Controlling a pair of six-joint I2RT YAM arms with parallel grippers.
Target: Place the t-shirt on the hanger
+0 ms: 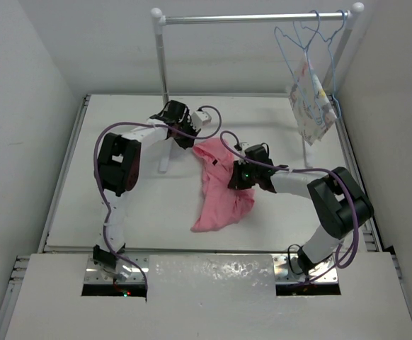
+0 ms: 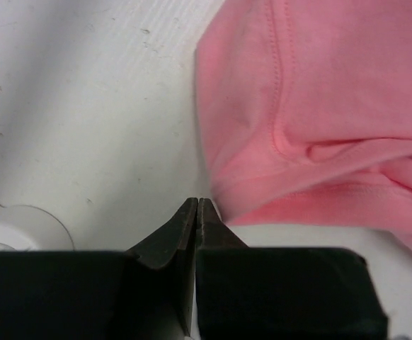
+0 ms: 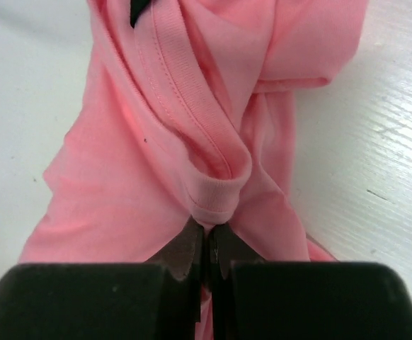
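The pink t-shirt (image 1: 218, 202) lies bunched and folded lengthwise on the white table, one end towards each arm. Gathered folds of it run into my right gripper, which is shut with the cloth pinched at its tips. In the left wrist view, my left gripper is shut beside a corner of the shirt (image 2: 262, 170); no cloth shows between its fingers. A small black piece (image 3: 139, 8) shows on the shirt; what it belongs to is unclear. Blue hangers (image 1: 306, 48) hang from the rail at the back right.
A patterned cloth (image 1: 312, 103) hangs among the blue hangers. The metal rail (image 1: 241, 19) spans the back on two posts. A small white object (image 1: 203, 119) sits close to the left gripper. Open table lies at the left and front right.
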